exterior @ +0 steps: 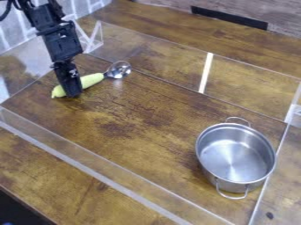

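My black gripper (70, 86) is lowered onto a pale yellow-green elongated object (90, 81) at the left of the table, its tip over the near half. The fingers look close together; whether anything is between them is hidden. A silver spoon-like head (116, 68) lies just beyond the object's far right end.
A steel pot (235, 155) with two wire handles stands at the right on the wooden table (141, 158). Clear panels or strips edge the work area. The middle of the table is free.
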